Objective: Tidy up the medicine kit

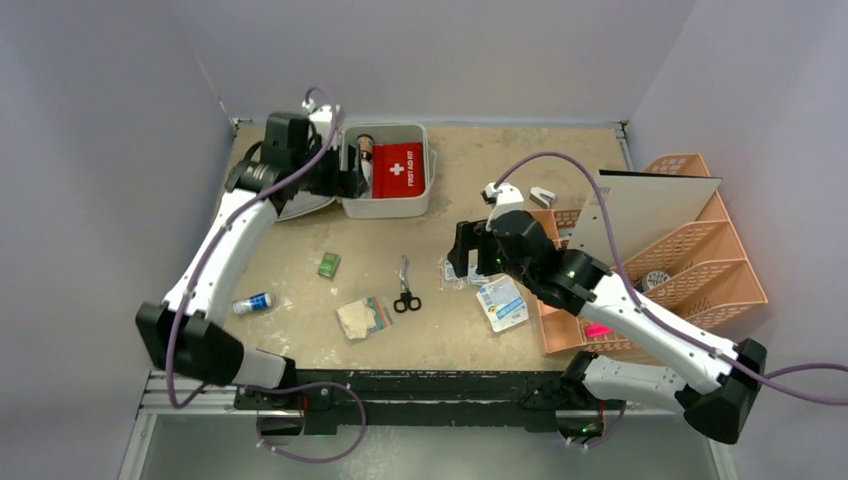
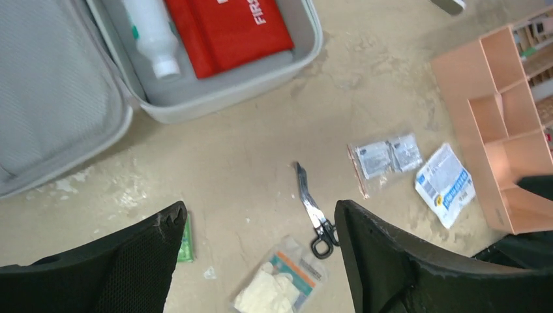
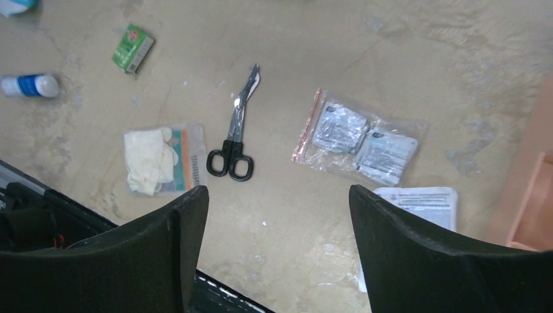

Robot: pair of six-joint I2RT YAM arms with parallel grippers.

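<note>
The grey kit case [image 1: 387, 208] lies open at the back, holding a red first aid pouch [image 1: 398, 170] and a white bottle [image 2: 154, 34]. Beside the case, my left gripper stands open and empty, above the table. My right gripper, also open and empty, hovers near a clear bag with two sachets [image 3: 362, 138] and a white packet [image 1: 502, 303]. Scissors [image 1: 406, 290], a bag of gloves [image 1: 360, 318], a green box [image 1: 329, 265] and a blue-white bottle [image 1: 252, 303] are spread across the table.
An orange compartment organizer [image 1: 690, 265] with a white board [image 1: 640, 215] takes up the right side. A small white item [image 1: 542, 197] lies behind it. The case's lid [image 2: 59, 98] rests open to the left. Bare table lies between case and scissors.
</note>
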